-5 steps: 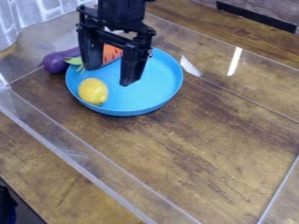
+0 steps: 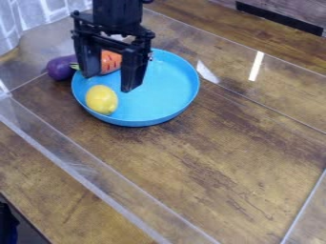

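Observation:
My black gripper (image 2: 110,69) hangs open over the left half of a light blue bowl (image 2: 166,95). A yellow lemon-like object (image 2: 102,98) sits in the bowl below it. An orange carrot (image 2: 110,59) lies at the back, partly hidden behind the gripper. A purple eggplant (image 2: 61,67) lies outside the bowl at its left.
The wooden table (image 2: 216,172) is clear to the right and front. Clear strips or panels run along the left and right, and a dark edge lies at the top right.
My gripper has shifted a little to the left over the bowl. The objects appear unmoved.

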